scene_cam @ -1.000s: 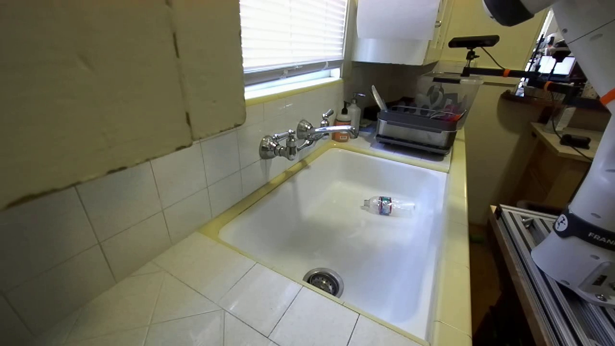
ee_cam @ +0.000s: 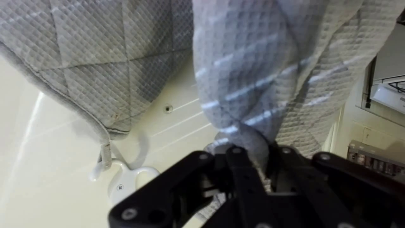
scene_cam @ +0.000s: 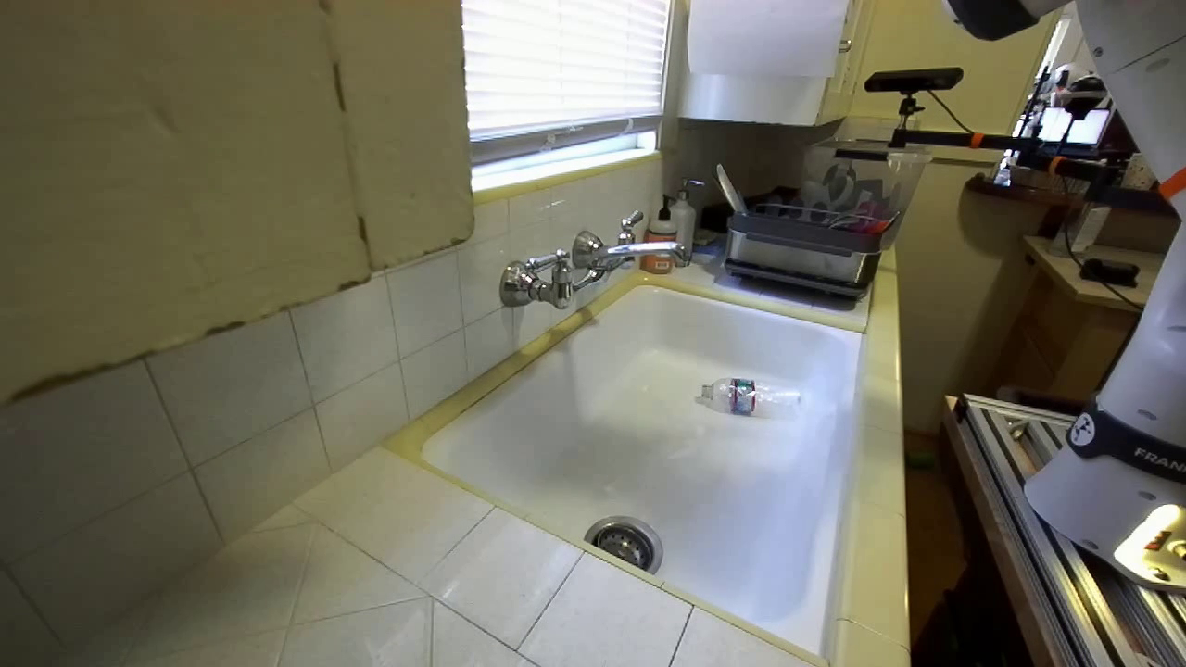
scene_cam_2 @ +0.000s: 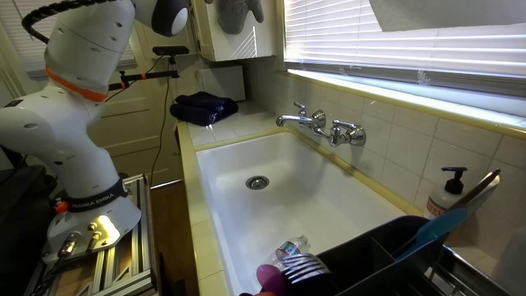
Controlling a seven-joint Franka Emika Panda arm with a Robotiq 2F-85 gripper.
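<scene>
A grey quilted cloth piece (ee_cam: 243, 64), looking like an oven mitt, fills the upper middle of the wrist view. My gripper is shut on its gathered lower part. To the left, another grey quilted piece (ee_cam: 95, 57) hangs with its corner loop at a white hook (ee_cam: 123, 182) on a pale panel. In exterior view 2, a grey mitt (scene_cam_2: 239, 15) shows against the side of the white cabinet, cut off by the top edge; which of the two pieces it is, I cannot tell. The gripper lies outside both exterior views.
Below is a white sink (scene_cam: 667, 478) with a clear plastic bottle (scene_cam: 750, 396) lying in it. The faucet (scene_cam: 634, 252) juts from the tiled wall. A dish rack (scene_cam: 806, 246) stands at one end, a dark folded cloth (scene_cam_2: 203, 108) at the other. A camera mount (scene_cam_2: 170, 51) stands near the arm.
The upper arm has shifted slightly up and to the right in exterior view 1. A bright patch now shows on the arm's base. The bottle and sink look the same.
</scene>
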